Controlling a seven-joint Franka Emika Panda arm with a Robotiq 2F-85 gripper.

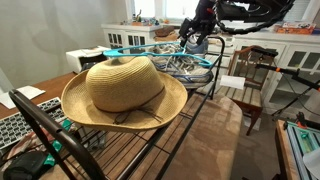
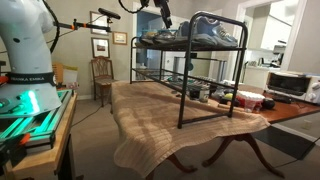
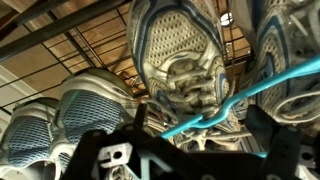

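A light-blue hanger point(image 1: 155, 48) lies over the straw hat point(image 1: 120, 88) and the shoes behind it on the rack in exterior view 1. In the wrist view, the hanger point(image 3: 210, 120) runs slantwise across grey shoes with laces. My gripper is open above it, its black fingers point(image 3: 268, 130) spread to either side of a bend in the hanger. Nothing is gripped. Whether the fingers touch the hanger or shoes, I cannot tell. In exterior view 1 the gripper point(image 1: 184, 42) appears small, over the shoes at the rack's far end.
The dark metal rack point(image 2: 182, 90) stands on a table with a tan cloth point(image 2: 150, 130). Shoes point(image 3: 175, 45) crowd its top. A keyboard point(image 1: 12, 130) lies left of the rack, and a wooden chair point(image 1: 245, 90) stands beyond it. Cloth right of the rack is clear.
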